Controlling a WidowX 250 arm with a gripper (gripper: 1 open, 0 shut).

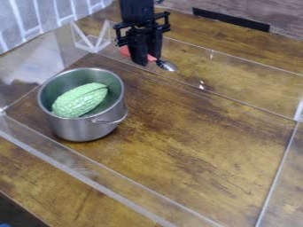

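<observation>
My black gripper (144, 55) is at the top middle of the camera view, shut on a red-handled spoon (167, 66), whose silver bowl points down to the right. A steel pot (85, 127) stands at the left, below and left of the gripper, with a pale green bumpy vegetable (81, 99) inside it.
The wooden table (196, 160) is bare across the middle and right. Clear plastic panels (275, 182) border the area along the sides, back and front left.
</observation>
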